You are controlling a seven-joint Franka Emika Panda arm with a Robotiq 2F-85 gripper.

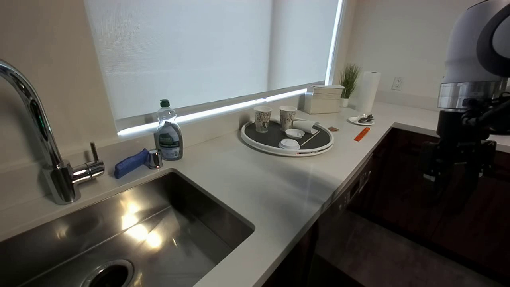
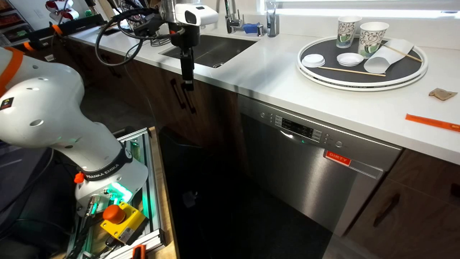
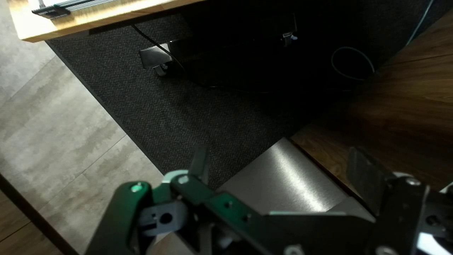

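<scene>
In the wrist view my gripper stands open, its two fingers wide apart and nothing between them. Below it show the dark mat and the steel dishwasher front. Exterior view 2 has the gripper (image 2: 187, 84) hanging beside the counter's front edge, pointing down. On the counter a round tray (image 2: 362, 86) carries two upright patterned paper cups, one cup (image 2: 346, 32) left of the other cup (image 2: 371, 39). A third white cup (image 2: 389, 55) lies on its side there, near white lids (image 2: 350, 59) and thin wooden sticks (image 2: 351, 71).
A steel sink (image 1: 157, 229) with a faucet (image 1: 36, 110), blue cloth (image 1: 130, 163) and soap bottle (image 1: 168, 134) lies left of the tray. Right of the tray are an orange strip (image 1: 361, 134) and a small plate (image 1: 359, 120). Counter between sink and tray is clear.
</scene>
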